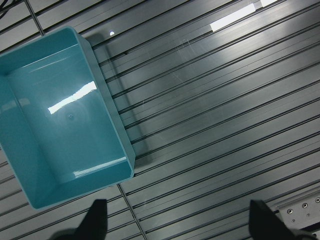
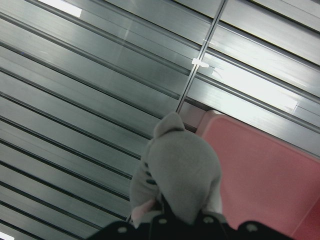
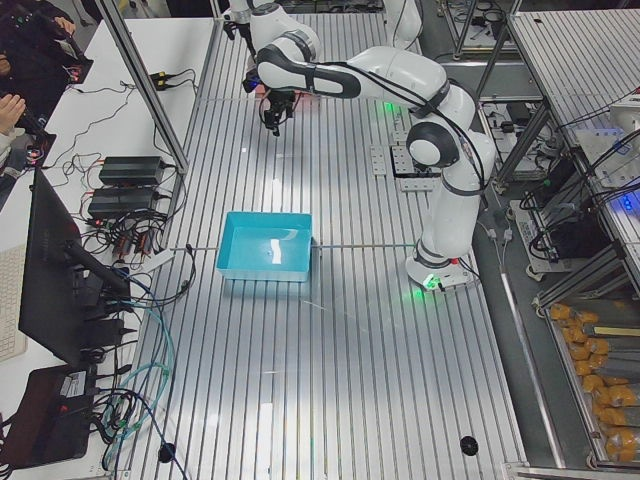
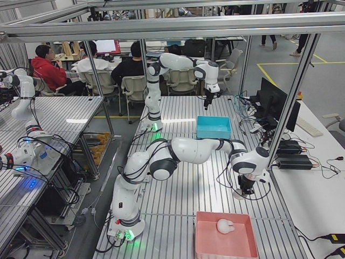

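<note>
A grey plush toy (image 2: 177,170) with a pink patch fills the lower middle of the right wrist view; my right gripper (image 4: 246,189) is shut on it, beside and above the pink bin (image 4: 226,245). A small white soft item (image 4: 225,225) lies in that bin. My left gripper hangs open over the slatted table, nothing between its fingers, near the cyan bin (image 1: 65,115). The cyan bin is empty.
The slatted table (image 3: 340,370) is clear around the cyan bin. A monitor (image 3: 55,280), power supplies (image 3: 130,170) and cables line one side. A metal frame post (image 4: 291,97) stands by the table edge.
</note>
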